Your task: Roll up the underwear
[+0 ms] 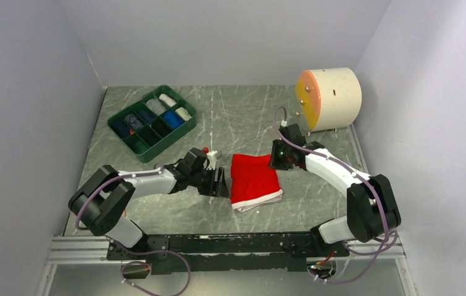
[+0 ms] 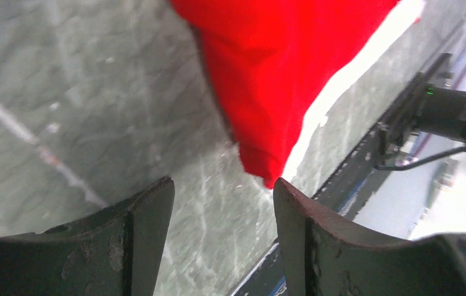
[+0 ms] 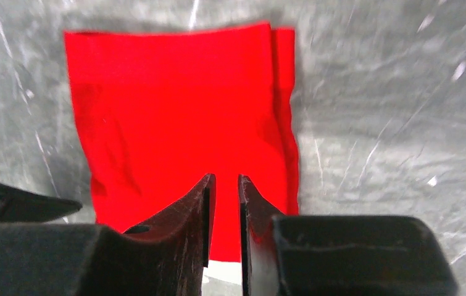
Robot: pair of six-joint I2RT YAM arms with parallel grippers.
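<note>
The red underwear point(image 1: 253, 179) lies folded flat on the grey table, its white band point(image 1: 256, 200) at the near edge. My left gripper point(image 1: 221, 184) is low at its left side, open, with the near corner of the cloth point(image 2: 261, 135) just beyond the fingertips in the left wrist view. My right gripper point(image 1: 276, 159) hangs over the far right part of the cloth, its fingers a narrow gap apart in the right wrist view point(image 3: 226, 179), nothing visible between them.
A green divided bin point(image 1: 137, 140) of rolled items stands at the back left. A cream drum-shaped cabinet point(image 1: 338, 98) stands at the back right. Bare table point(image 1: 212, 105) lies behind the cloth.
</note>
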